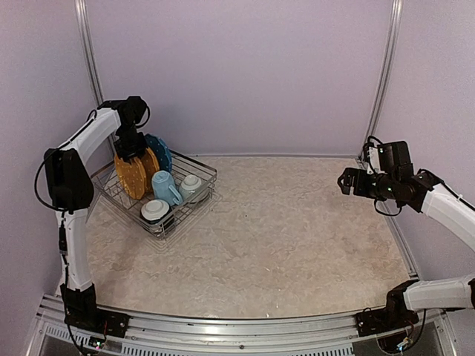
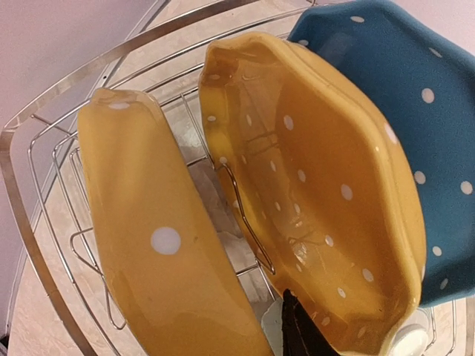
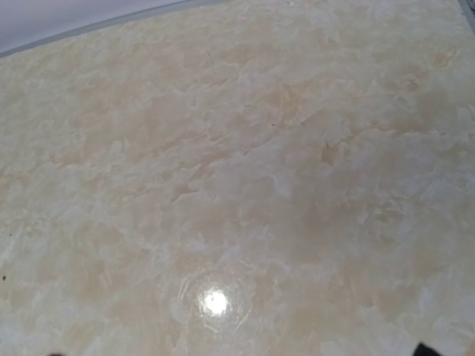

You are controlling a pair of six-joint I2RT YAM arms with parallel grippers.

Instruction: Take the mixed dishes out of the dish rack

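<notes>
My left gripper [image 1: 129, 153] is at the top of the nearer yellow-orange dotted plate [image 1: 132, 178] standing in the wire dish rack [image 1: 200, 165]. In the left wrist view, one dark finger [image 2: 298, 330] shows in the gap between this plate [image 2: 159, 222] and a second yellow one [image 2: 319, 193]. The other finger is hidden, so whether the fingers grip the plate cannot be seen. A blue dotted plate [image 2: 438, 133] stands behind. The rack also holds a light blue pitcher [image 1: 165, 187] and white bowls [image 1: 155, 211]. Far to the right, my right gripper [image 1: 346, 181] hangs open and empty.
A wide stretch of marbled table [image 1: 282, 237] lies bare between the rack and the right arm. Walls [image 1: 37, 133] close in the left side and back, near the rack. The right wrist view shows only bare tabletop [image 3: 237, 185].
</notes>
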